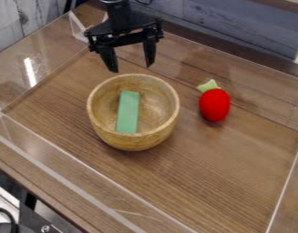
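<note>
My black gripper [124, 56] is open above the back edge of a wooden bowl [133, 113], its fingers pointing down and nothing visible between them. The bowl holds a green bar [128, 112] lying lengthwise toward the front. To the bowl's right is a red oval object [214, 105], with a small pale green piece [209, 86] just behind it.
The wooden table [212, 182] is clear at the front and right. A light edge with a panel runs along the top left and top right. A black item [2, 223] sits at the bottom left corner, partly out of frame.
</note>
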